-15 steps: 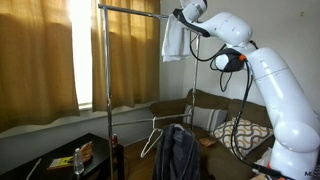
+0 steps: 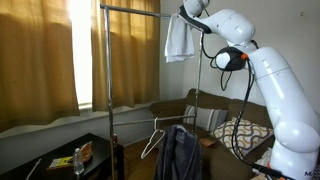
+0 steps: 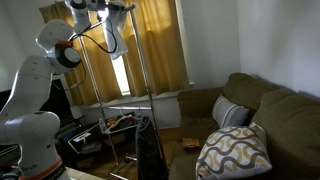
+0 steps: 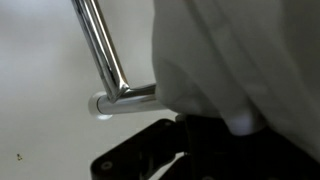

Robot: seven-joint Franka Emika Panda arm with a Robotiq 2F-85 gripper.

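Observation:
A white cloth [image 2: 180,40] hangs at the right end of the top rail of a metal clothes rack [image 2: 107,70]. My gripper [image 2: 186,12] is up at that rail end, at the top of the cloth. In the wrist view, the cloth [image 4: 200,60] fills the upper right, and its folds run into the dark gripper, which looks shut on it. The fingertips are mostly hidden by fabric. Beside the cloth shows the shiny rail corner [image 4: 118,95]. From exterior view 2, the cloth [image 3: 115,30] hangs high by the rack's top.
Lower on the rack are a white hanger [image 2: 152,138] and a dark garment [image 2: 178,155]. A brown sofa [image 3: 280,115] with a patterned pillow [image 3: 232,152] stands beside it. A dark table [image 2: 60,160] with small items is at the left.
The rack's upper part and the white cloth have shifted slightly right in exterior view 1, along with the end of my arm. The cloth still hangs at the rail.

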